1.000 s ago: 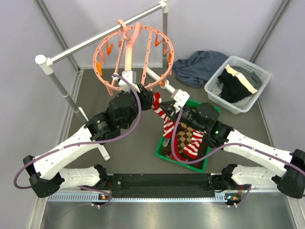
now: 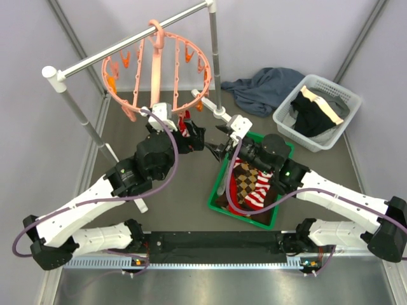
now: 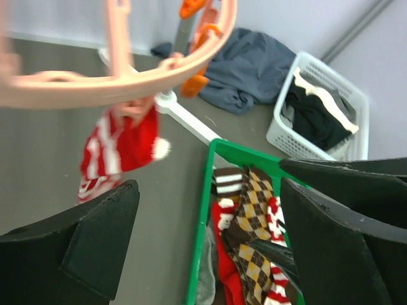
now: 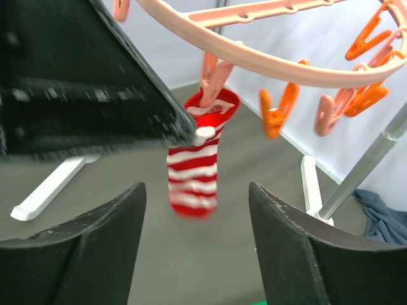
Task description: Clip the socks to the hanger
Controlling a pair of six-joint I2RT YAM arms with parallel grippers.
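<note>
A red-and-white striped sock (image 4: 194, 168) hangs from a pink clip (image 4: 216, 75) on the round pink hanger (image 2: 208, 73). In the left wrist view the sock (image 3: 121, 143) is blurred, left of the gap between my fingers. My left gripper stands open beside the hanger's near rim, holding nothing. Spread wide, my right gripper is empty too, and the sock hangs clear beyond it. More socks (image 3: 254, 222), striped and brown checked, lie in the green tray (image 2: 212, 198), partly under the right arm in the top view.
Orange clips (image 4: 276, 105) dangle around the hanger rim from a metal rack (image 2: 133, 39). A white basket (image 2: 280, 122) with dark clothes stands at back right beside a blue-grey cloth (image 2: 261, 89). Grey floor lies bare left of the tray.
Both grippers have opened, leaving the clip and sock. The hanger with the sock has swung left and away from the right gripper. The left gripper has shifted slightly left.
</note>
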